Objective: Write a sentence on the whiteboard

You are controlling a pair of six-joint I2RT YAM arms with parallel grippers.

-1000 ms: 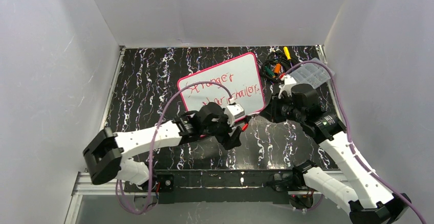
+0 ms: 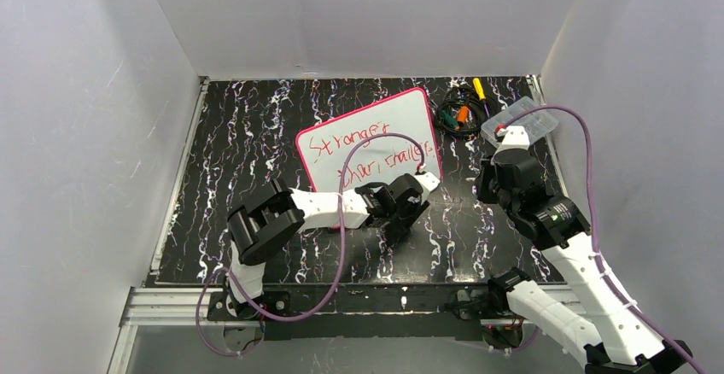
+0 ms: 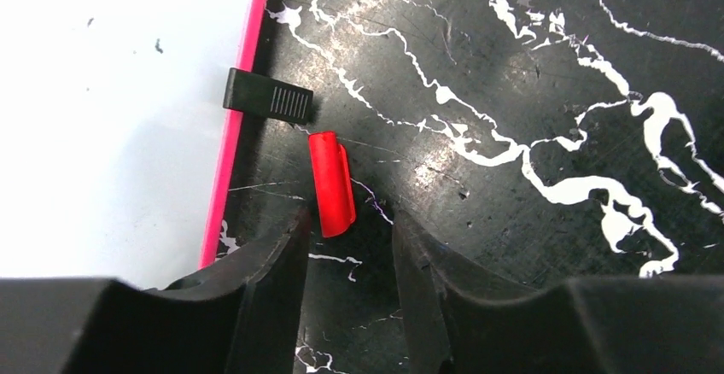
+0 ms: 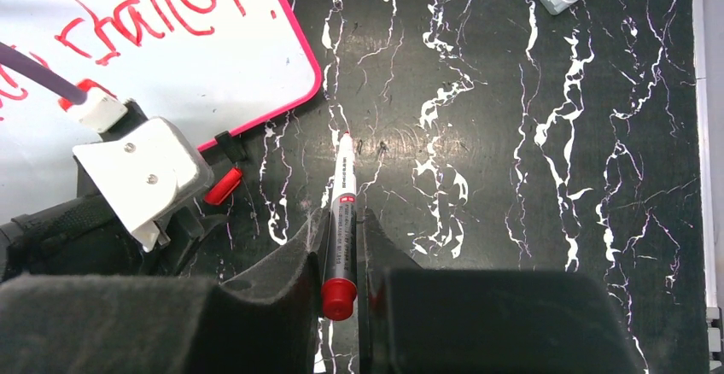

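Observation:
The whiteboard carries red writing, "Stronger" and a second line partly hidden by the left arm. A red marker cap lies on the table beside a small black piece at the board's pink edge. My left gripper is over the cap, fingers apart, nothing between them. My right gripper, right of the board, is shut on a red marker with its tip pointing away from the gripper.
Coiled black cables, a yellow-handled tool and a clear plastic box sit at the back right. Table left of the board is clear.
My left arm has moved right to the board's lower right edge, over the cap. My right gripper has drawn back to the right, away from the board.

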